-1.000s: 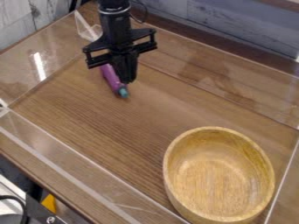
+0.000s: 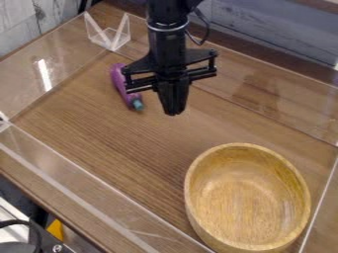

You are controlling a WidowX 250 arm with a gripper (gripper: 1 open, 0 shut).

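The black gripper [image 2: 171,99] hangs over the wooden table at the upper middle, its fingers pointing down and shut, with nothing visible between them. Just left of it a purple object with a teal tip [image 2: 126,87] lies on the table, partly behind the arm.
A large tan oval bowl [image 2: 248,198] sits at the lower right of the table. A clear plastic piece stands at the upper left. The middle and upper right of the table are clear. Cables lie at the lower left edge.
The gripper has moved to the right and slightly toward the bowl, away from the purple object, which lies about where it was.
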